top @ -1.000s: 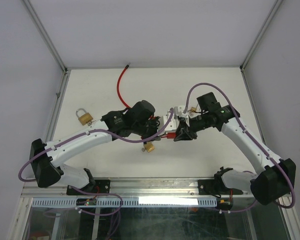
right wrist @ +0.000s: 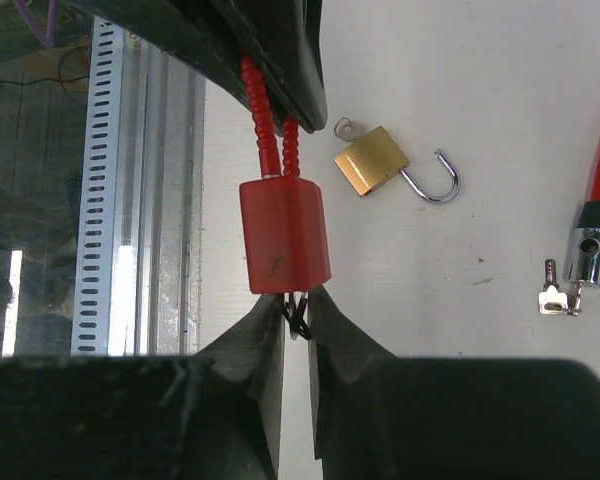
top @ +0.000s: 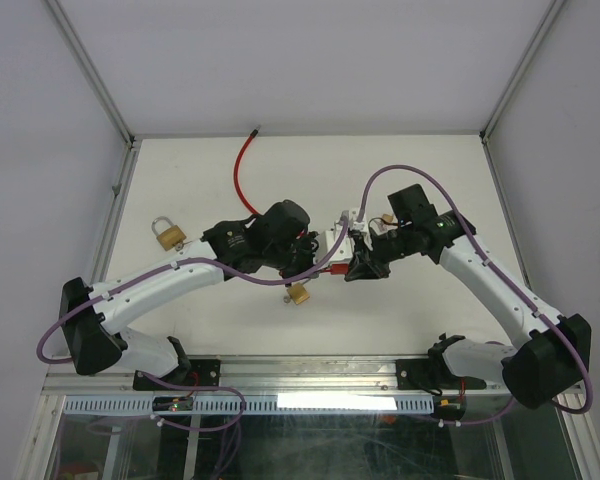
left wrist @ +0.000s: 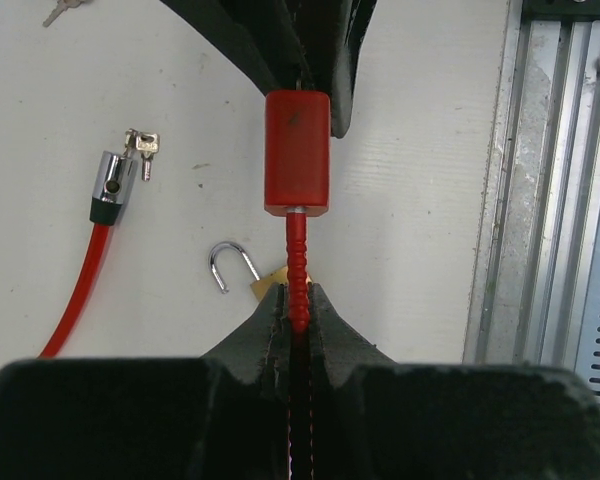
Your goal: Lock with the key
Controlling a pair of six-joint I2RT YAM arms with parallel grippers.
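A red padlock body [left wrist: 297, 150] with a ribbed red shackle hangs between the grippers at the centre. My left gripper is shut on the shackle; in the right wrist view the shackle runs into its fingers above the body [right wrist: 284, 235]. My right gripper is shut at the body's lower end in that view, around a small metal piece, apparently the key, mostly hidden by the fingers.
An open brass padlock [right wrist: 370, 160] lies below. A red cable lock [right wrist: 590, 250] with keys lies nearby. Another brass padlock [top: 170, 236] is at the left. A metal rail [top: 280, 402] borders the front.
The right arm has shifted very slightly at the centre; otherwise little differs, and both grippers stay at the red padlock.
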